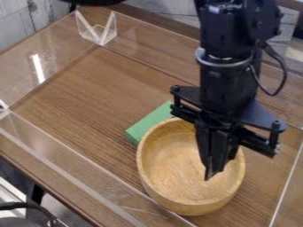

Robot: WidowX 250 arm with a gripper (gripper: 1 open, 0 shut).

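My black gripper (215, 158) fills the upper right of the view, its fingers shut and pointing down over a round tan wooden bowl (178, 186) at the bottom centre. Nothing shows between its fingers. A green block (147, 126) lies just behind the bowl to the left, partly hidden by the gripper and the bowl. Whether the gripper touches the bowl cannot be told.
The wooden table (71, 106) is clear on the left, with clear plastic rails along its left edge. A small clear plastic V-shaped stand (97, 27) stands at the far upper left. Dark cables lie at the bottom left.
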